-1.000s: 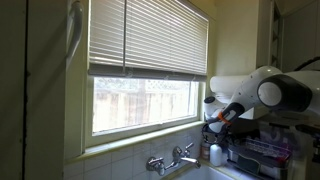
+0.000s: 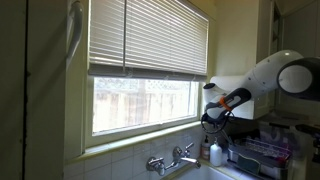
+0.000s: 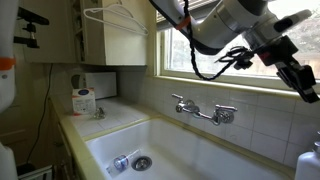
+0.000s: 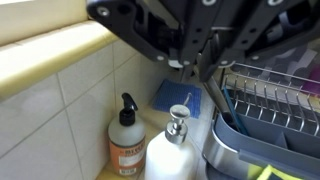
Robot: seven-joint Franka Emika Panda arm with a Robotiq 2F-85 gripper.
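Observation:
My gripper looks down from above the corner beside the sink, its dark fingers blurred at the top of the wrist view. Their opening is hard to make out, and I see nothing held between them. Below stand a white pump bottle point(image 4: 170, 158) and, left of it, a soap bottle point(image 4: 127, 140) with a dark pump and an orange label. Both are upright and apart from the fingers. In exterior view 2 the gripper point(image 3: 305, 92) hangs at the right edge, over the white bottle point(image 3: 309, 163).
A grey dish rack point(image 4: 265, 135) stands right of the bottles, a blue cloth point(image 4: 190, 97) behind them. The wall faucet point(image 3: 203, 110) projects over the white sink point(image 3: 200, 155). A clear plastic bottle point(image 3: 122, 162) lies near the drain. The window sill point(image 2: 140, 138) borders the arm's left.
The arm has lifted and straightened, its elbow higher than before. The gripper has shifted slightly up and to the left in exterior view 1. The bottles and rack look unmoved.

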